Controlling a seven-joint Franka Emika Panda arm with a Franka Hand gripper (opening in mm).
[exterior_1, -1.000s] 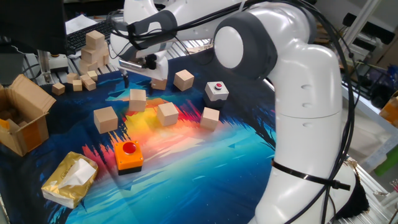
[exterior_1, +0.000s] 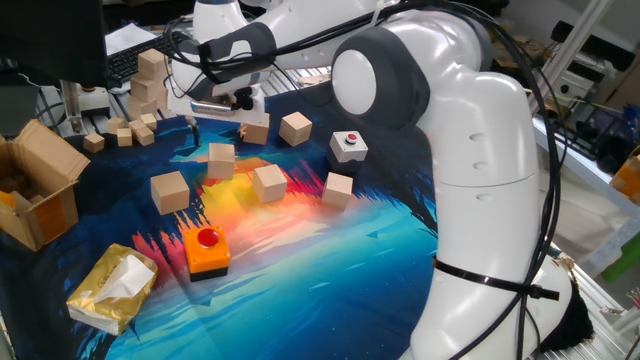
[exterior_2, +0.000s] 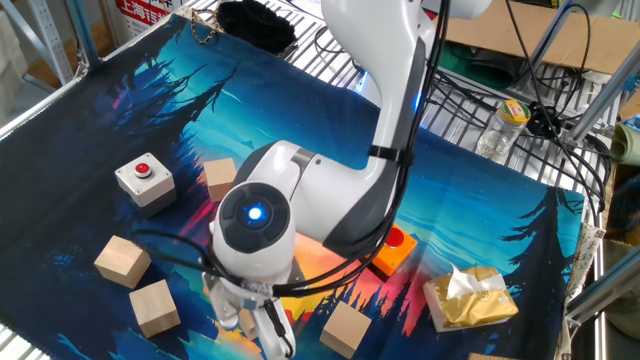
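Observation:
My gripper (exterior_1: 219, 132) hangs low over the far part of the colourful mat in exterior view 1. Its fingers look spread apart, a dark finger (exterior_1: 195, 132) on the left and the other close to a wooden block (exterior_1: 257, 131). Nothing shows between them. Nearer the camera are several loose blocks, among them one block (exterior_1: 221, 161) just in front of the gripper, a middle block (exterior_1: 269, 183) and a left block (exterior_1: 170, 193). In exterior view 2 the arm's wrist hides much of the gripper and of what lies beneath it.
An orange box with a red button (exterior_1: 207, 252), a gold tissue pack (exterior_1: 113, 288) and a grey button box (exterior_1: 348, 149) stand on the mat. At left are an open cardboard box (exterior_1: 45, 190) and stacked blocks (exterior_1: 147, 88). The mat's near right part is clear.
My gripper has shifted slightly left and lower in exterior view 1, the arm's elbow moving left too. The blocks and boxes have stayed where they were.

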